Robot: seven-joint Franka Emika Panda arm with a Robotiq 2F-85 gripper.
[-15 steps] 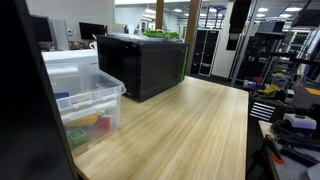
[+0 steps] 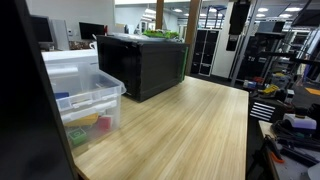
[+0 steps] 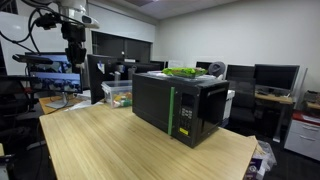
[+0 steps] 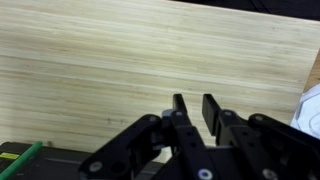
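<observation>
My gripper hangs over the table, its two dark fingers apart with nothing between them; it is part open. In the second exterior view the gripper [image 3: 76,57] is high at the left, well above the wooden table [image 3: 95,140]. The first exterior view catches only its dark lower end [image 2: 233,42] at the top edge. A black microwave [image 3: 183,105] stands on the table, a green strip down its front. Something bright green [image 3: 184,72] lies on top of it. The gripper touches none of these.
A clear plastic bin [image 2: 90,108] with colourful items stands beside the microwave. In the wrist view, a white object [image 4: 309,112] shows at the right edge and the microwave's green strip [image 4: 22,160] at lower left. The middle of the table is bare.
The gripper's end at the top of the first exterior view has shifted very slightly. Table, microwave and bin look the same.
</observation>
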